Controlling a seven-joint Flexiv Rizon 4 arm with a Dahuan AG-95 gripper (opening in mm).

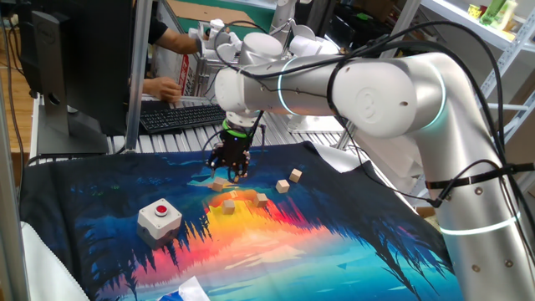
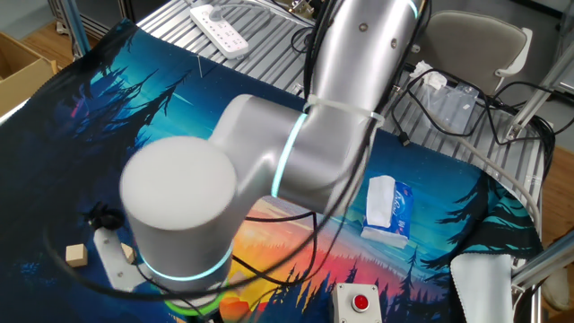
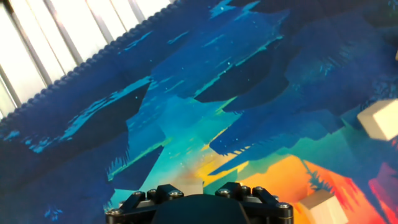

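Several small pale wooden cubes lie on the colourful cloth in exterior view 1: a left one (image 1: 217, 184), a front one (image 1: 228, 206), a middle one (image 1: 261, 201), and two on the right (image 1: 282, 186) (image 1: 295, 176). My black gripper (image 1: 229, 174) points down just above and behind the left cube, its fingers spread apart. From the wrist, part of a cube (image 3: 186, 184) shows beyond the gap of the open gripper, its lower part hidden. Other cubes (image 3: 323, 208) (image 3: 378, 119) are to the right. No object is visibly held.
A white box with a red button (image 1: 159, 219) stands front left on the cloth. A blue-and-white tissue pack (image 2: 387, 211) lies near the arm's base side. Behind the cloth are a keyboard (image 1: 180, 117), a monitor (image 1: 71, 75) and a person's hand (image 1: 163, 89).
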